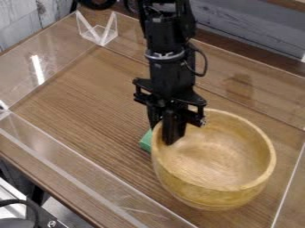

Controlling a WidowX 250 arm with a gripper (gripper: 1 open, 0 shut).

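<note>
A large yellow bowl (220, 165) sits at the lower right of the wooden table. My black gripper (167, 125) is at the bowl's upper left rim, shut on it, its fingertips over the left side of the rim, toward the back. A small green object (146, 141) lies just left of the bowl, partly hidden behind it and the gripper.
A clear acrylic holder (98, 27) stands at the back left. The left and middle of the wooden table (71, 98) are clear. Black cables show at the bottom left.
</note>
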